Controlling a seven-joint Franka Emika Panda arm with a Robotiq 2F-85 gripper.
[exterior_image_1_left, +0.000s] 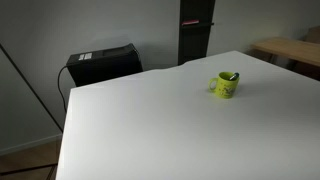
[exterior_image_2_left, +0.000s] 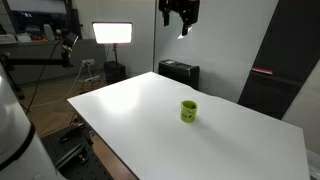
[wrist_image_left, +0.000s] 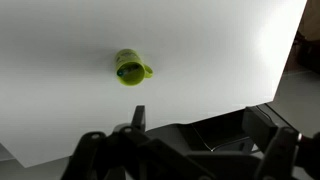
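Observation:
A yellow-green mug (exterior_image_1_left: 225, 88) stands upright on a white table (exterior_image_1_left: 150, 125), toward the far right in exterior view 1. In exterior view 2 the same mug (exterior_image_2_left: 188, 112) is near the middle of the table. Seen from above in the wrist view, the mug (wrist_image_left: 127, 60) has its handle pointing right, and a small dark object lies inside it. High over the table hangs my gripper (exterior_image_2_left: 180, 22), well clear of the mug. Its fingers are spread wide in the wrist view, where the gripper is open with nothing between them.
Behind the table's edge stands a black box-like appliance (exterior_image_1_left: 104, 64) with a cable. A lit white panel (exterior_image_2_left: 114, 32) is at the back left, and a wooden table (exterior_image_1_left: 288, 48) lies beyond the far right corner. The white tabletop is otherwise clear.

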